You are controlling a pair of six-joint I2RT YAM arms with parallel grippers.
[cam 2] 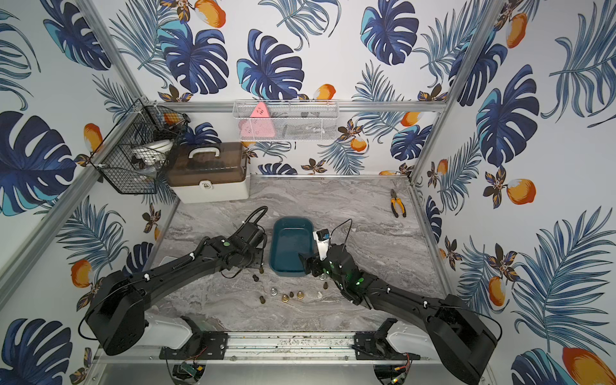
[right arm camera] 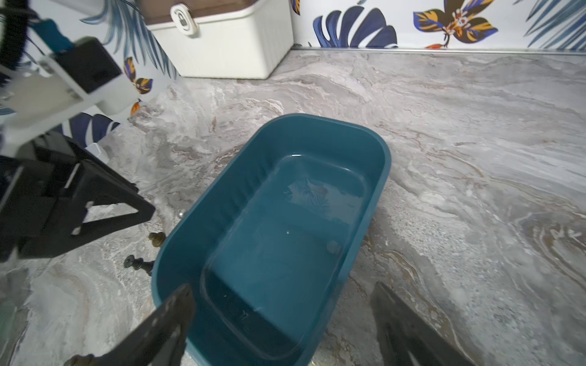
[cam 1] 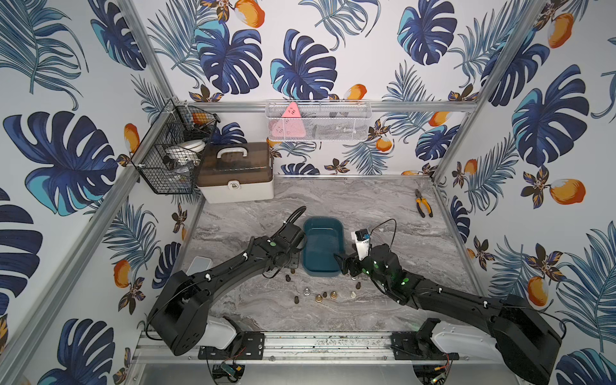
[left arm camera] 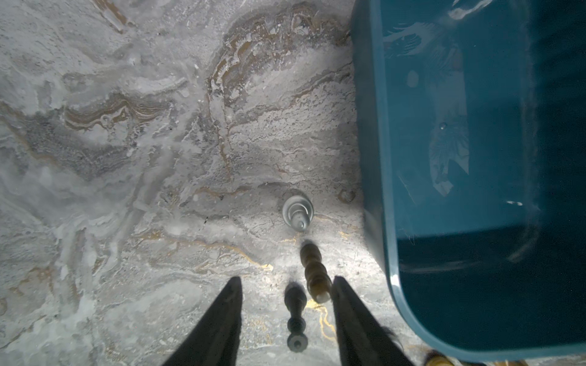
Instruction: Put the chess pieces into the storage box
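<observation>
The teal storage box (cam 1: 322, 245) stands mid-table, and its visible floor is bare. Left of the box, my left gripper points down with its fingers apart and nothing held. A silver piece (left arm camera: 298, 211), a brown piece (left arm camera: 315, 272) and a dark piece (left arm camera: 296, 317) stand beneath it, the dark one showing between the fingers. My right gripper is open and empty at the box's near right side. In front of the box stand several more pieces, among them a silver one (cam 1: 306, 291), a gold one (cam 1: 319, 297) and a dark one (cam 1: 296, 299).
A brown-lidded white case (cam 1: 235, 176) sits at the back left and orange pliers (cam 1: 423, 203) lie at the far right. Wire baskets hang on the walls, one white (cam 1: 319, 120) and one black (cam 1: 176, 150). Table behind the box is clear.
</observation>
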